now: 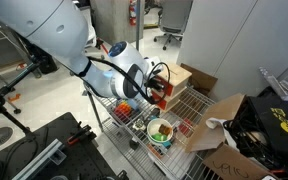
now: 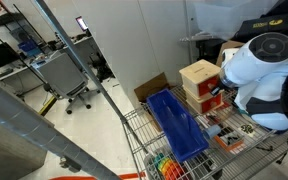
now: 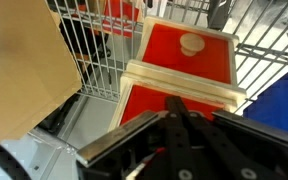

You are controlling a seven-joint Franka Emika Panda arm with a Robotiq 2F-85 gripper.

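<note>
Two wooden boxes with red fronts stand stacked on the wire rack; exterior view 2 shows the upper box (image 2: 200, 72) over the lower box (image 2: 205, 102). Seen from my wrist, the upper red front (image 3: 187, 48) has a round wooden knob (image 3: 192, 42), and the lower red front (image 3: 149, 105) is partly hidden by my gripper. The gripper is shut, with nothing visible between its fingers. In exterior view 1 it hangs close before the wooden boxes (image 1: 176, 75), but whether it touches them cannot be told.
A blue tray (image 2: 179, 125) lies beside the boxes, with colourful toys (image 2: 168, 167) nearby. In exterior view 1, a white bowl holding green items (image 1: 159, 131) sits nearer the front. An open cardboard box (image 1: 229, 155) and a black case (image 1: 274, 122) take up the right side.
</note>
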